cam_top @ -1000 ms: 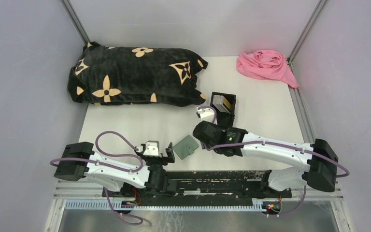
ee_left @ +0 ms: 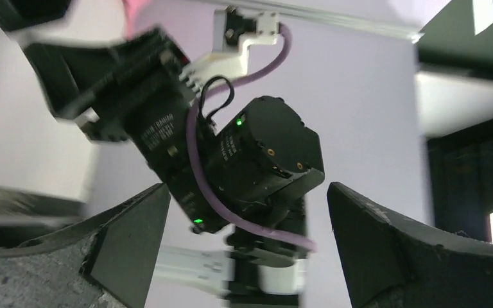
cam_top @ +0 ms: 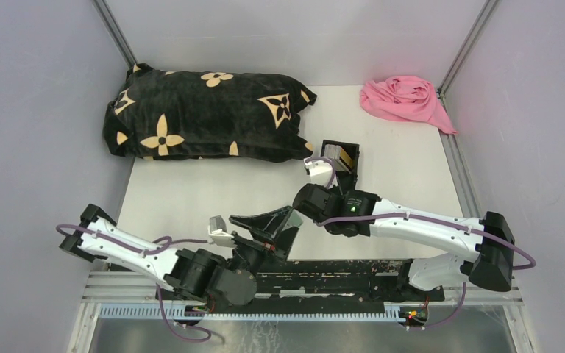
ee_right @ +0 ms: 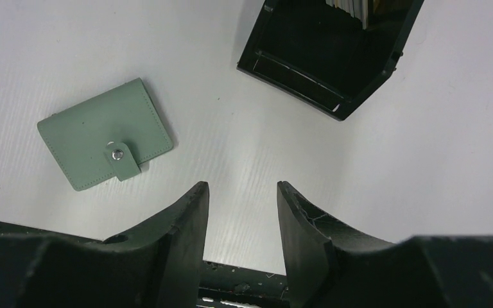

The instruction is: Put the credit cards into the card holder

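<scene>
A green leather card holder [ee_right: 90, 141] with a snap strap lies on the white table in the right wrist view, mostly covered by my left arm in the top view. A black tray [ee_right: 302, 58] beside it holds a stack of cards [cam_top: 332, 154]. My left gripper stands open, its tips hovering above the holder's spot in the top view, with my right arm filling its wrist view. My right gripper is part open over bare table between holder and tray, nothing between its fingers.
A black patterned cushion [cam_top: 199, 118] covers the back left. A pink cloth [cam_top: 401, 99] lies at the back right. The table [cam_top: 404, 162] is clear right of the tray.
My left arm has swung toward the middle, over the green holder, which it now hides from above. My right arm has shifted slightly upward in the top view.
</scene>
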